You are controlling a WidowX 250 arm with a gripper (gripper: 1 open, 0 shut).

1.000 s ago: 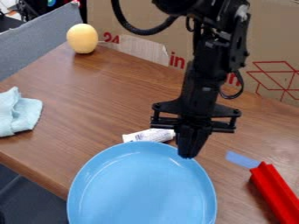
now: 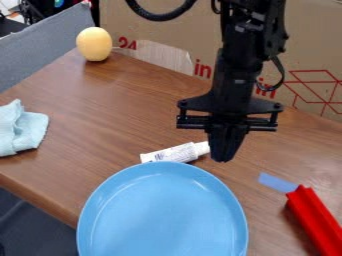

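The black gripper [image 2: 223,150] hangs over the wooden table at the centre right, shut, with nothing visible between its fingers. A white tube [image 2: 168,154] lies on the table just left of the fingertips, behind a large light-blue plate [image 2: 160,220] at the front. Whether the fingertips touch the tube I cannot tell.
A red object [image 2: 313,218] lies at the front right, by a strip of blue tape [image 2: 277,183]. A pale cloth [image 2: 16,129] is at the left edge. A yellow ball [image 2: 94,43] stands at the back left. The table's middle left is clear; cardboard [image 2: 314,75] borders the back.
The gripper has moved up and back from the plate's rim, and somewhat to the right.
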